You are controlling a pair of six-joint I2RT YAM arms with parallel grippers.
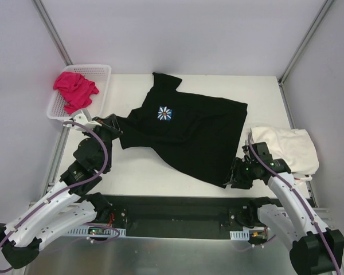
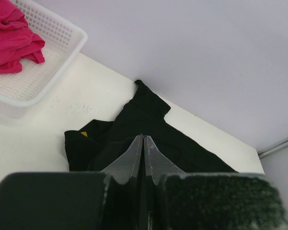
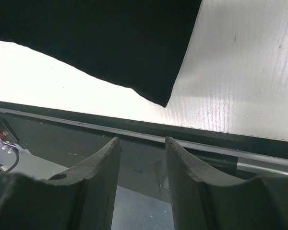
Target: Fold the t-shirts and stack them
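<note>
A black T-shirt [image 1: 189,137] with a daisy patch [image 1: 165,113] lies spread on the white table, its left sleeve area bunched. My left gripper [image 1: 116,123] is over that bunched left side; in its wrist view the fingertips [image 2: 135,152] are shut, with the cloth behind them and nothing clearly between. My right gripper [image 1: 235,175] is open over the shirt's front right corner [image 3: 158,96], which shows in the right wrist view near the table's front edge.
A white basket [image 1: 97,74] holding a pink cloth [image 1: 74,90] stands back left. A folded white cloth [image 1: 284,149] lies at right. Bare table [image 1: 120,177] shows along the front and back left.
</note>
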